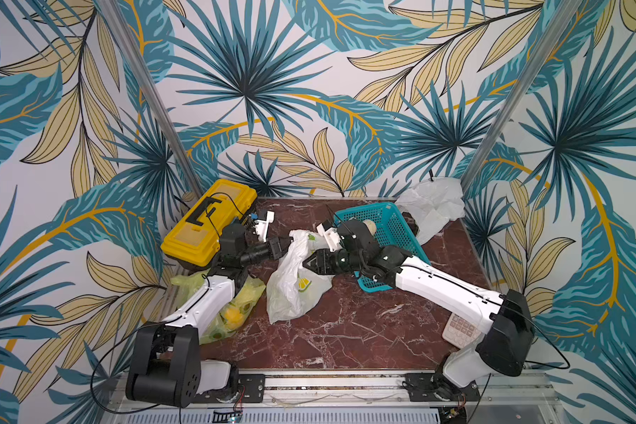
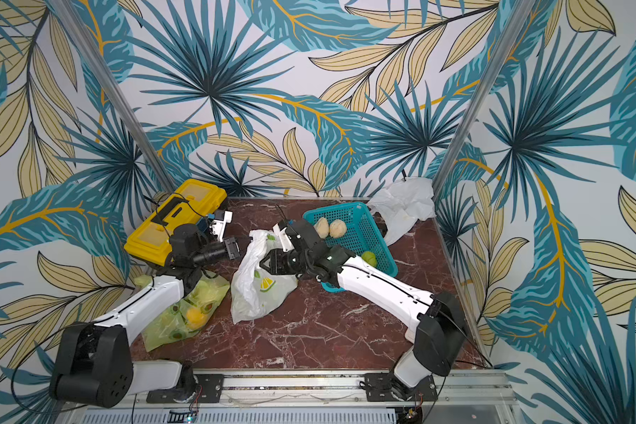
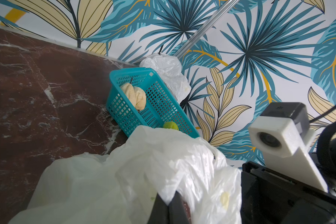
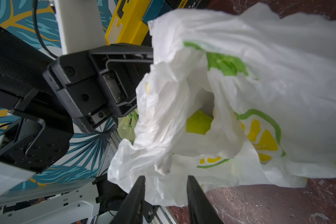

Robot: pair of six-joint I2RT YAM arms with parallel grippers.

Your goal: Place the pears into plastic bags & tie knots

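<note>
A white plastic bag [image 1: 289, 289] with green and yellow print stands partly raised on the table between my arms. My left gripper is shut on its thin upper edge, and the film bunches around the fingertips. In the right wrist view, the bag's mouth gapes and something yellow-green [image 4: 199, 122] shows inside. My right gripper is at the bag's right side, its fingers apart and nothing clearly between them; the loose bag edge hangs just beyond. Two pale round items [image 2: 330, 227] and a green fruit [image 2: 368, 258] lie in the teal basket [image 2: 383, 247].
A yellow-green bag [image 2: 165, 321] holding orange fruit lies at the left front, beneath my left arm. Behind it sits a yellow toolbox [image 1: 190, 236]. Crumpled white bags [image 1: 434, 205] rest at the back right corner. The front middle of the table is bare.
</note>
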